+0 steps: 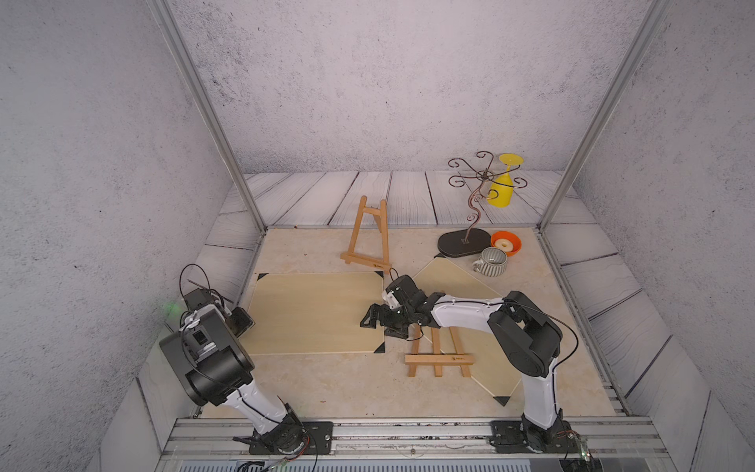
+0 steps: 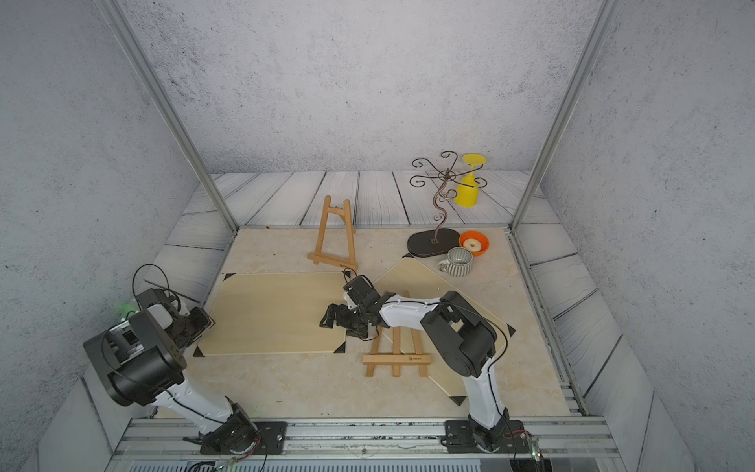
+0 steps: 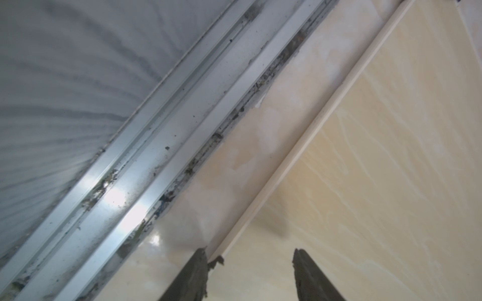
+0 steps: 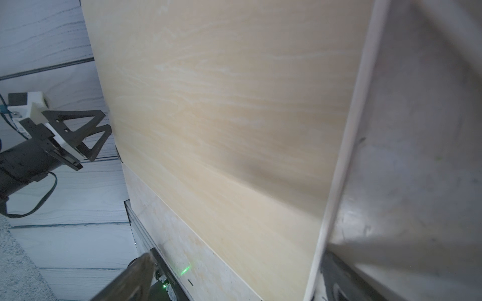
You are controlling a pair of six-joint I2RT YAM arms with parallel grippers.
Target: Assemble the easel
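A pale board (image 1: 310, 310) with black corners lies flat on the left of the table. My left gripper is at its left edge, fingertips apart; whether anything is clamped between them is unclear. My right gripper (image 1: 377, 318) is open at the board's right end, one finger by the edge in the right wrist view. A small wooden easel (image 1: 355, 236) stands behind the board. Another wooden easel frame (image 1: 438, 359) is at front right, over a second board (image 1: 499, 377) lying askew, partly hidden by the right arm.
A metal scroll stand (image 1: 456, 244), yellow object (image 1: 501, 192), orange bowl (image 1: 511, 236) and striped mug (image 1: 491, 263) occupy the back right. An aluminium rail (image 3: 175, 170) runs along the left table edge. The table's front middle is clear.
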